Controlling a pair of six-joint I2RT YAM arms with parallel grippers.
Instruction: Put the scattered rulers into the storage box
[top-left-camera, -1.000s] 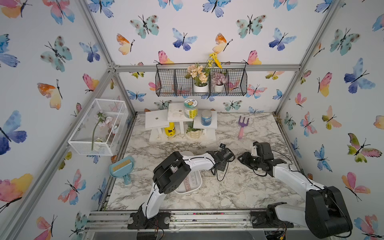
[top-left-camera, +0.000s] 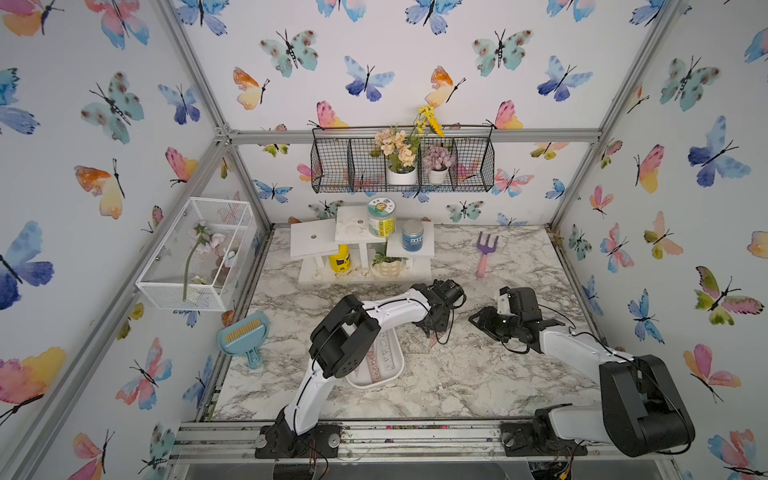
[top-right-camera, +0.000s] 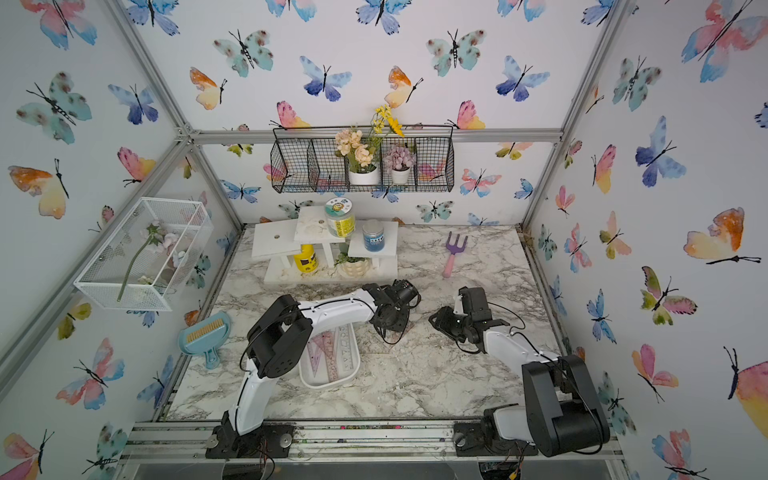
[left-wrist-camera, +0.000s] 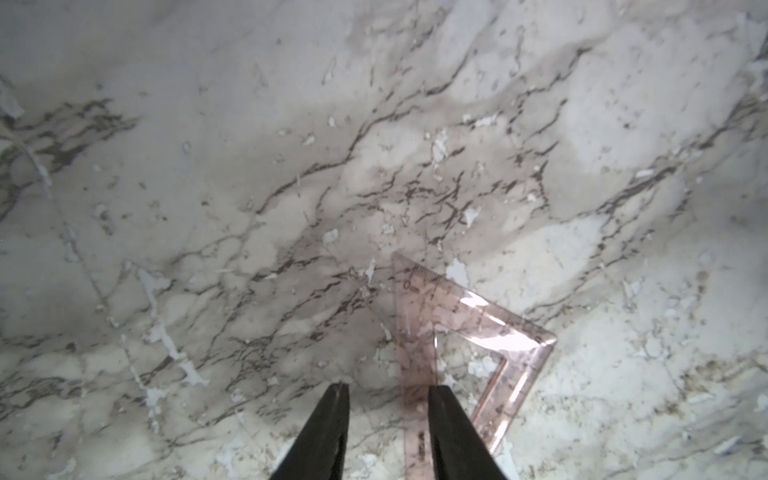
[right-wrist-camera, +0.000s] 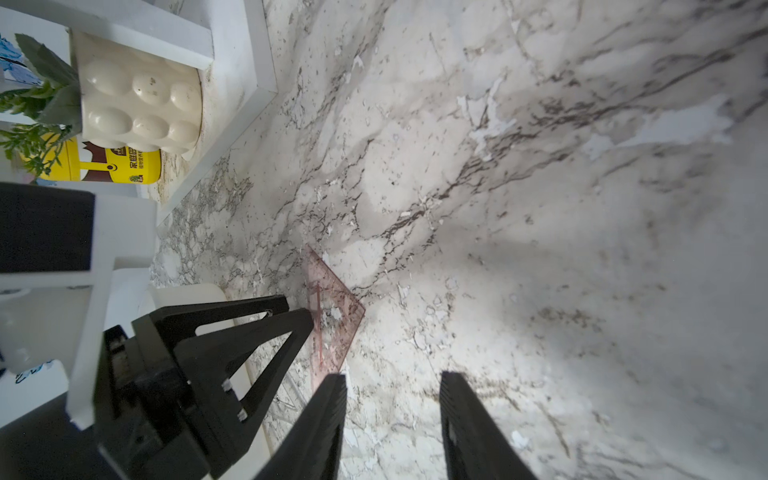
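Note:
A clear pinkish triangular ruler (left-wrist-camera: 417, 336) lies flat on the marble table in the left wrist view. My left gripper is open over its long side; one finger overlaps the ruler in view, and I cannot tell whether they touch. From the right wrist view, the left fingers (right-wrist-camera: 292, 320) appear at the edge of that triangular ruler (right-wrist-camera: 340, 308). The white storage box (top-right-camera: 356, 368), partly behind the left arm, holds pinkish rulers (top-right-camera: 330, 352). My right gripper stands open above bare table, nothing between its fingers.
A white stepped shelf (top-left-camera: 316, 236) with cans and a planter stands at the back. A purple fork (top-left-camera: 483, 254) lies at the back right, a blue dustpan (top-left-camera: 244, 336) at the left. The front right table is clear.
My left gripper has shifted slightly back and to the left. The right arm has edged slightly left.

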